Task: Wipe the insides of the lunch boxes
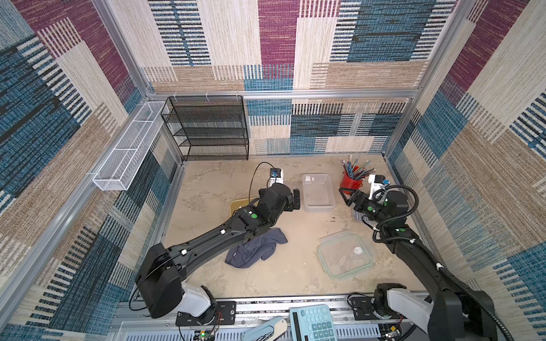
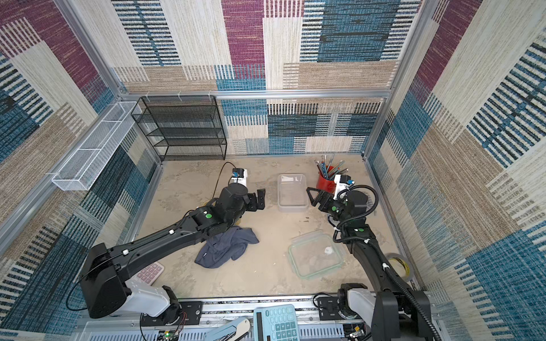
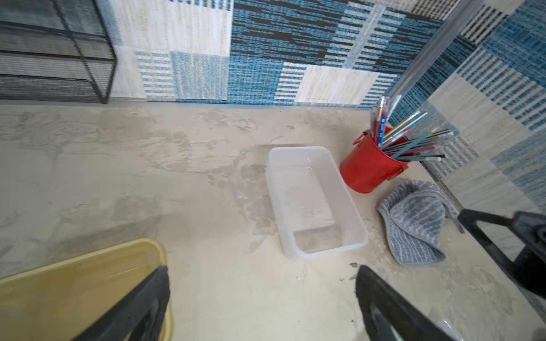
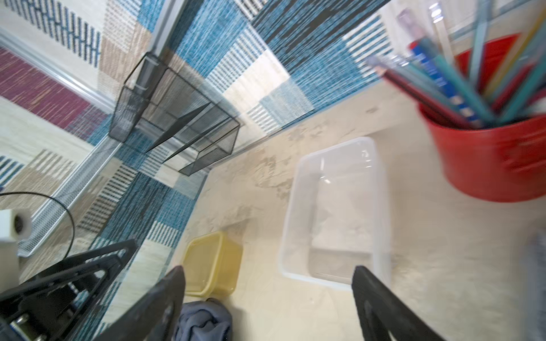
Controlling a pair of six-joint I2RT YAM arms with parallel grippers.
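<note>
A translucent lunch box (image 1: 318,193) stands at the back middle, empty. A yellow box (image 3: 74,295) sits to its left, partly behind my left arm in the top views. My left gripper hangs above the space beside the yellow box, open and empty. My right gripper is at the clear box's right, above the table, its fingers apart with nothing between them. A grey striped cloth (image 3: 412,221) lies beside the red cup, and a dark crumpled cloth (image 1: 253,253) lies in front of the yellow box.
A red cup (image 1: 348,183) of pens stands at the back right. A clear lid (image 1: 341,255) with green rim lies front right. A wire rack (image 1: 204,128) is at the back left. The back middle-left of the table is otherwise clear.
</note>
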